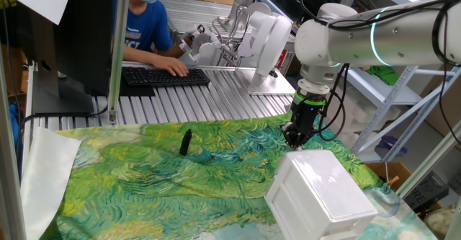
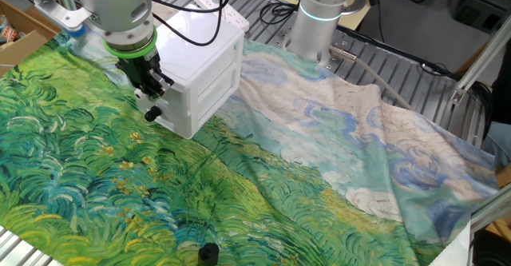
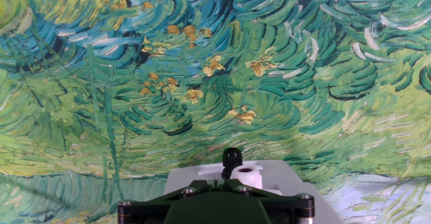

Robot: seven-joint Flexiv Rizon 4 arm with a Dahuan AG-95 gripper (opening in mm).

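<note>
My gripper (image 1: 294, 140) points down at the edge of a white drawer box (image 1: 328, 186), on the side facing the open cloth. From the second exterior view, the gripper (image 2: 160, 89) is close against the front of the white box (image 2: 188, 98). A small black knob-like piece (image 2: 152, 114) juts out just below the fingers. In the wrist view the dark gripper fills the bottom edge, with a black rounded piece (image 3: 232, 158) and a white cylindrical piece (image 3: 249, 175) just beyond it. Whether anything is between the fingertips is hidden.
A black bottle-like object (image 1: 186, 143) stands alone on the green painted-pattern cloth (image 1: 144, 189). Most of the cloth is clear. Behind the cloth are a keyboard (image 1: 166, 76), a seated person (image 1: 148, 27) and a white fan-like device (image 1: 266, 42).
</note>
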